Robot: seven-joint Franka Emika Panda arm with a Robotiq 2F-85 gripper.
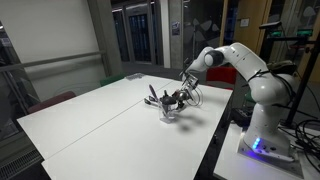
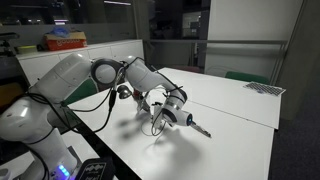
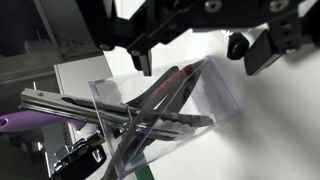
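In the wrist view a clear plastic bin (image 3: 222, 100) lies below my gripper, which stands open with nothing between its fingers. Several tools rest in the bin with their ends sticking out: metal tongs (image 3: 85, 107), something with a purple handle (image 3: 20, 121) and a black-handled utensil (image 3: 80, 158). A red part (image 3: 178, 78) shows deeper among them. From the first exterior view the gripper (image 1: 178, 100) is close to the bin (image 1: 167, 115) on the white table; the small scale hides whether they touch.
The white table (image 1: 95, 130) is bare to the left of the bin. A flat checkerboard (image 2: 262, 88) lies near the far edge in the second exterior view. Chairs, one of them green (image 2: 246, 78), stand beyond the table.
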